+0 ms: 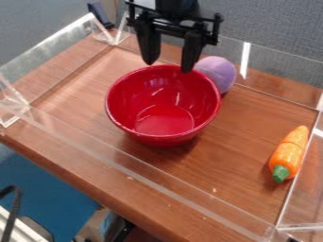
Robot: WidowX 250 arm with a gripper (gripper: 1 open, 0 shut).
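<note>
A black gripper (169,53) hangs at the top of the camera view, open, its two fingers apart above the back rim of a red bowl (161,112), with nothing seen between them. The bowl stands empty on the wooden table. Behind it, at the back right, sits a purple round object (220,72), partly hidden by the bowl. An orange toy carrot (289,151) with a green top lies at the right of the table.
Clear plastic walls edge the wooden table (89,161). Free board shows left of the bowl and between bowl and carrot. Beyond the front left edge is a blue floor with other items.
</note>
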